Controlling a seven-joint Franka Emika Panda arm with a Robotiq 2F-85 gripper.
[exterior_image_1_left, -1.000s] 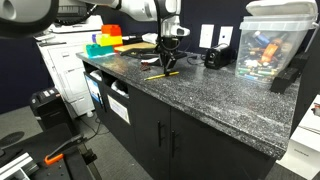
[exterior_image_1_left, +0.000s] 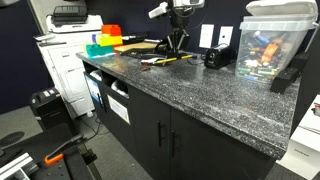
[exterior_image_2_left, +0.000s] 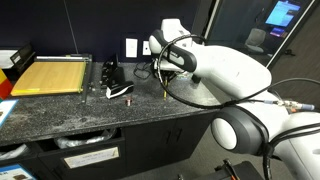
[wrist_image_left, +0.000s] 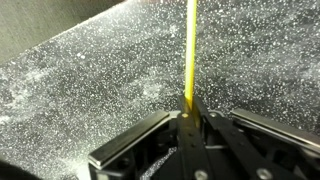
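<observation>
A thin yellow stick (wrist_image_left: 191, 50) runs from between my fingertips to the upper edge of the wrist view. My gripper is shut on the stick near its lower end there. From the first exterior side, the gripper (exterior_image_1_left: 173, 53) is toward the back of the speckled counter (exterior_image_1_left: 210, 90), and the yellow stick (exterior_image_1_left: 178, 58) shows just under it. Much of the gripper is hidden by the white arm (exterior_image_2_left: 200, 60) in the second exterior view. How far the stick is from the counter, I cannot tell.
A clear bin of colourful items (exterior_image_1_left: 268, 48) stands at the counter's right end. Near the wall is a black device (exterior_image_1_left: 218, 56). A wooden board (exterior_image_2_left: 50, 77) lies at the far side. The front right of the counter is bare.
My gripper and the yellow stick have moved away from the counter's front edge, toward the wall. In the first exterior view the stick is now higher and slightly to the right.
</observation>
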